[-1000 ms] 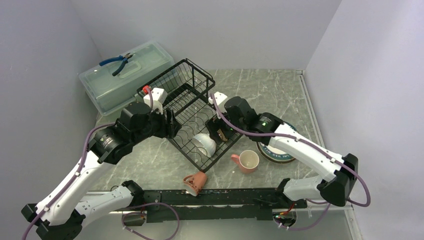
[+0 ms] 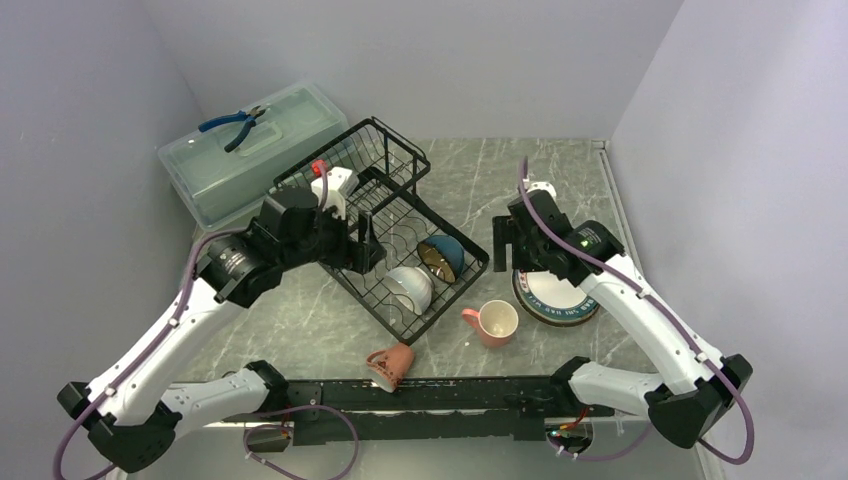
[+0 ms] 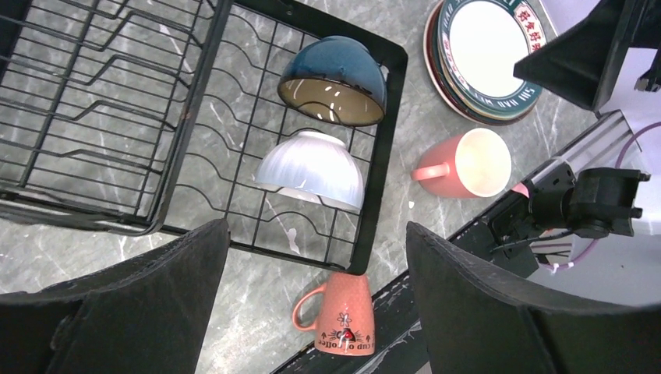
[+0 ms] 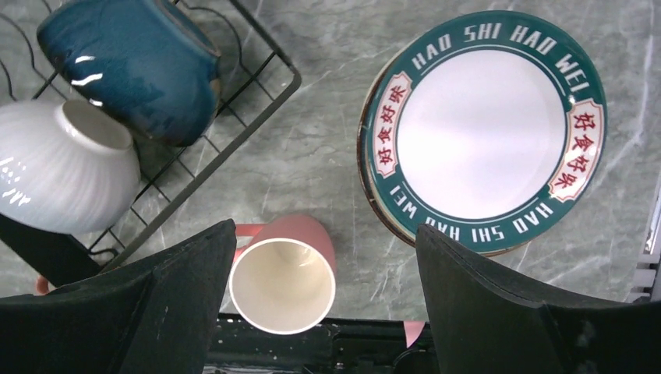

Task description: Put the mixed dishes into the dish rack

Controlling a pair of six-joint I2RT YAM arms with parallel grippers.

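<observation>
A blue bowl [image 2: 443,258] and a white bowl [image 2: 408,291] rest tilted in the black dish rack's lower section [image 3: 387,137]. A pink mug [image 2: 497,322] stands right of the rack; a second pink mug [image 2: 390,365] lies on its side at the rack's front corner. Stacked plates [image 4: 479,132], the top one green-rimmed, lie at the right. My left gripper [image 2: 362,250] hangs open and empty over the rack's left middle. My right gripper [image 2: 505,243] is over the counter between rack and plates, fingers apart, nothing between them.
A clear lidded box [image 2: 250,150] with pliers [image 2: 235,122] on top stands at the back left. The counter [image 2: 510,170] behind the plates is clear. A black beam [image 2: 460,392] runs along the front edge.
My right gripper has moved right, away from the blue bowl, which now shows clearly in the rack. My left gripper has shifted slightly right.
</observation>
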